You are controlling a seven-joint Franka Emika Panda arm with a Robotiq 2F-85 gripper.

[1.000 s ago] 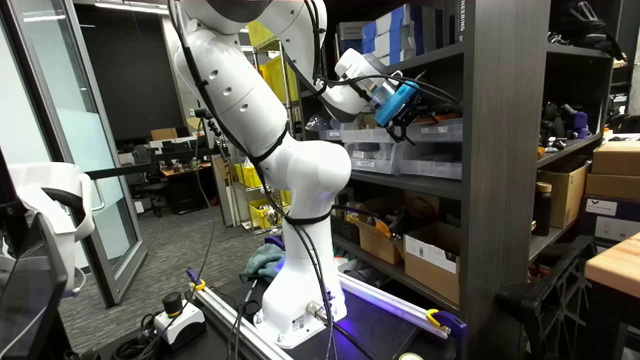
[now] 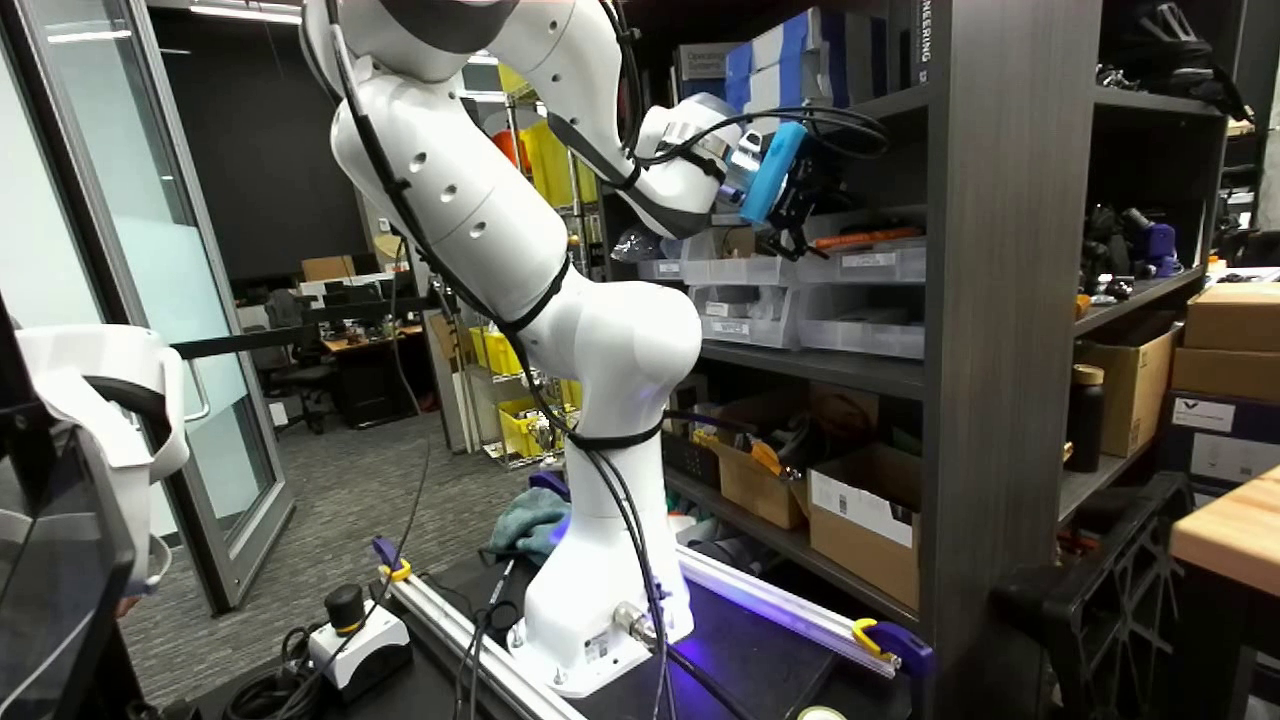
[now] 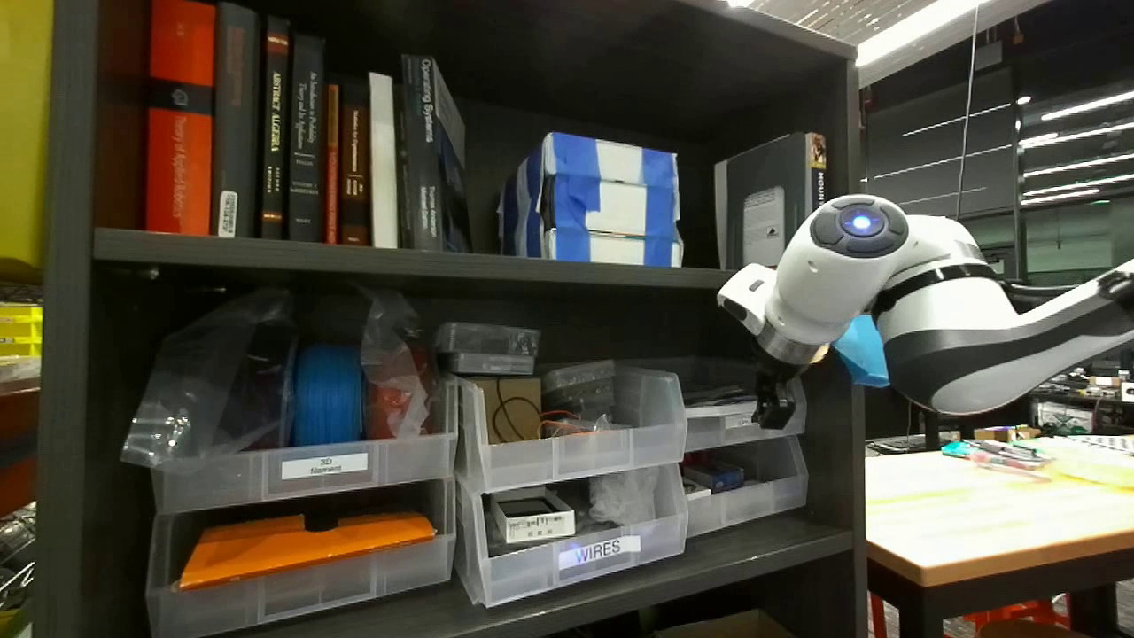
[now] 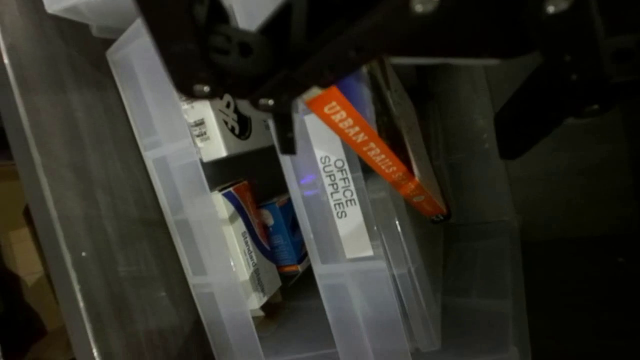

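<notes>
My gripper is open in the wrist view, its two dark fingers (image 4: pixel 508 129) wide apart. Between them in that picture, an orange-spined book (image 4: pixel 375 153) marked "URBAN TRAILS" leans in a clear bin (image 4: pixel 354 288) labelled "OFFICE SUPPLIES". The fingers do not visibly touch the book, and how far off it is cannot be judged. From outside, the gripper (image 3: pixel 773 409) hangs in front of the upper right bin, fingers downward. The dark gripper body covers the book's upper end in the wrist view.
Below the labelled bin, another clear bin (image 4: pixel 174 204) holds a staples box (image 4: pixel 246 252), a blue box (image 4: pixel 282 231) and a white box (image 4: pixel 225 126). The upper shelf (image 3: pixel 478 264) lies above the bins. On the right stands the shelf's side panel (image 3: pixel 853 319).
Over the last second the gripper has risen a little and swung toward a steeper angle. The upper arm has shifted slightly left in exterior view 1.
</notes>
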